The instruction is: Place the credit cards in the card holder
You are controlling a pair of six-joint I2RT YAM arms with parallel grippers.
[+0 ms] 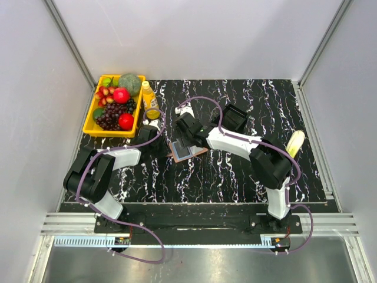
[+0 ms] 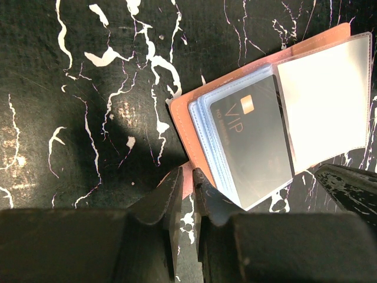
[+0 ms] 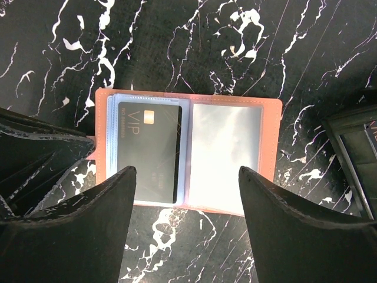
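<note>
An open salmon-coloured card holder (image 3: 268, 141) lies on the black marbled table. A dark VIP card (image 3: 147, 153) rests on its left side in a clear sleeve, with a white panel (image 3: 224, 153) beside it. My left gripper is at the holder's left edge, fingertips close together at a small salmon tab; whether it grips the tab is unclear. My right gripper hangs over the holder, fingers apart, with no object seen between them.
A black box (image 1: 232, 118) stands right of the holder. A yellow fruit crate (image 1: 94, 127) and bottle (image 1: 148, 94) are at back left, corn (image 1: 294, 144) at far right. The front table is clear.
</note>
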